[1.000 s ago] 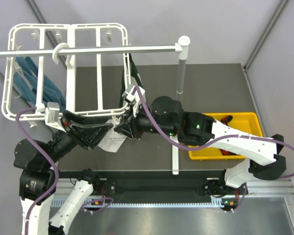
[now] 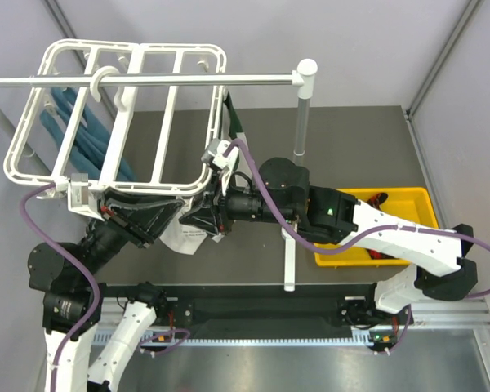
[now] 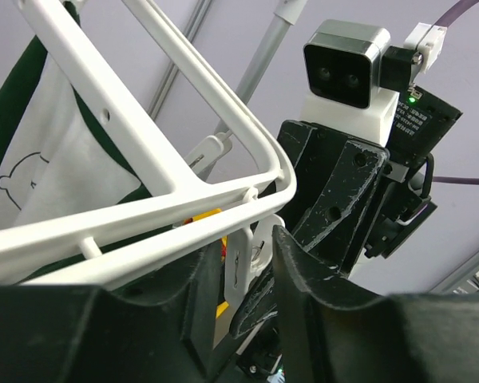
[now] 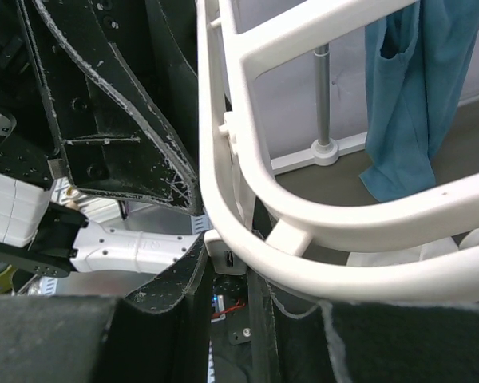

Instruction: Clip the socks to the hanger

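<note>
The white hanger [image 2: 151,181] hangs tilted from the rail by its hook. Blue cloth [image 2: 86,135] hangs under its left side; a white and green sock [image 3: 32,152] hangs under the right. At the front right corner, a white clip [image 3: 238,267] dangles from the frame. My left gripper is part open, its fingertips either side of that clip in the left wrist view; contact is unclear. Opposite it, my right gripper [image 2: 198,214] meets the same corner. In the right wrist view its fingers [image 4: 193,291] are shut on a clip end [image 4: 226,255].
A metal rail [image 2: 171,80] crosses above the hanger, with a post [image 2: 302,122] at its right end. A yellow bin [image 2: 371,260] holding dark red items sits at the right. White printed cloth [image 2: 182,238] shows below the grippers. Both grippers are very close together.
The hanger has swung about its hook, rightward and askew. My left arm has shifted a little right and downward in the top view; the right arm has barely moved.
</note>
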